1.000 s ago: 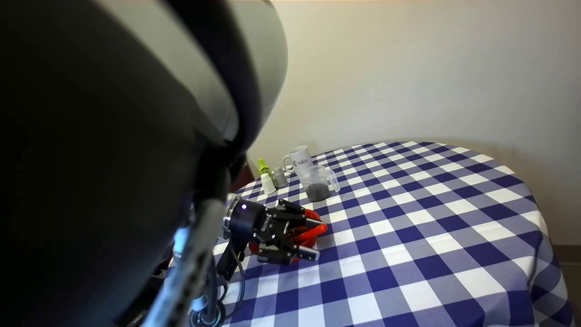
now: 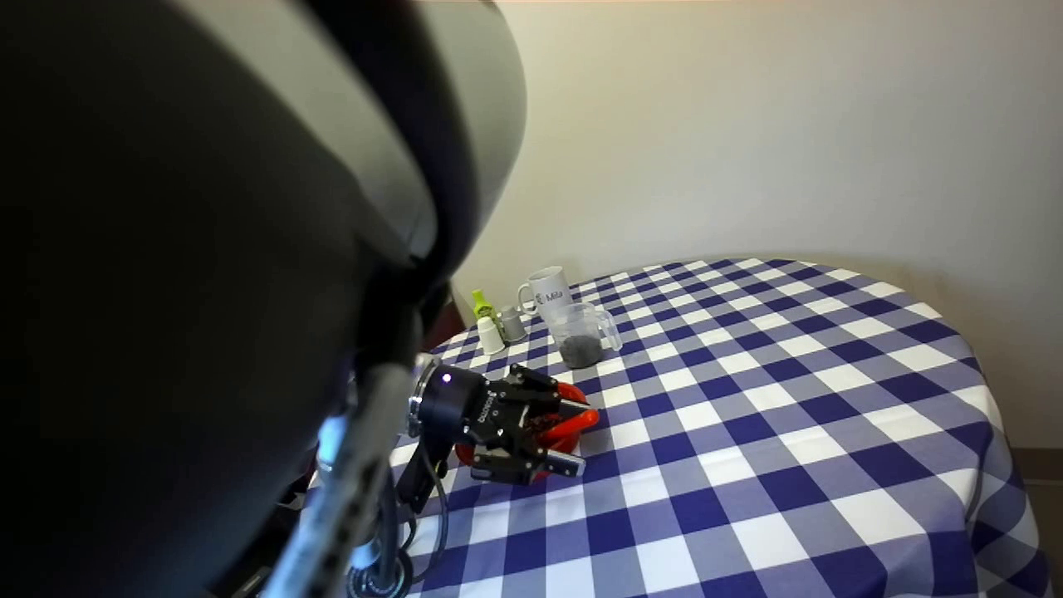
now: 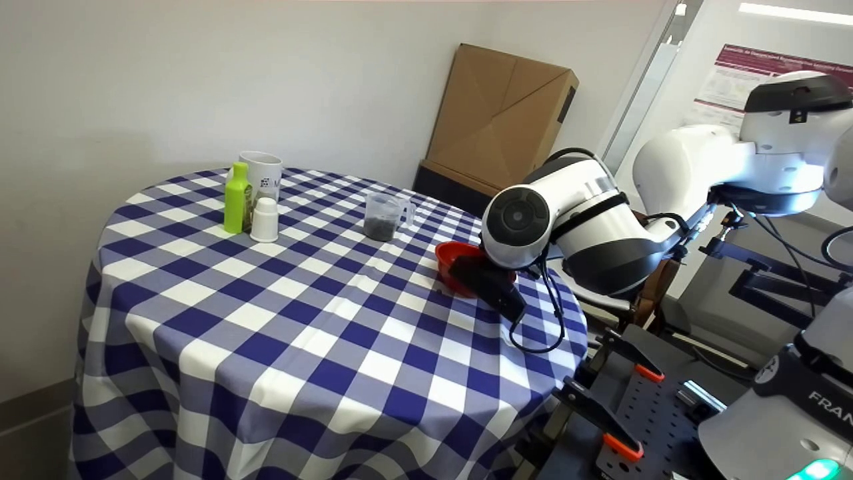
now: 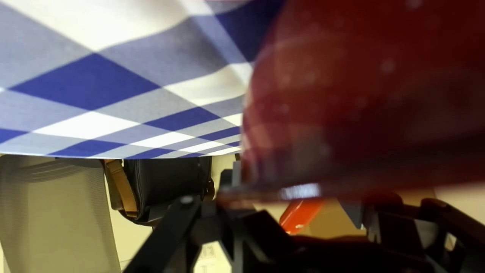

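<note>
My gripper (image 2: 575, 437) is open at the near left part of the table in exterior view 1, its fingers spread on either side of a red handle (image 2: 570, 427). Behind it, partly covered by the gripper, is a red bowl (image 2: 464, 454). In exterior view 2 the arm hides the gripper's fingers and much of the red bowl (image 3: 453, 253). The wrist view is largely filled by the bowl's blurred red wall (image 4: 363, 100), with part of the red handle (image 4: 302, 215) below it. Whether a finger touches the handle, I cannot tell.
Beyond the bowl stands a clear measuring cup (image 3: 383, 216) with dark contents. A white mug (image 3: 264, 172), a green bottle (image 3: 236, 200) and a white shaker (image 3: 264, 221) cluster farther off. Much of the checkered tablecloth (image 2: 757, 438) is bare.
</note>
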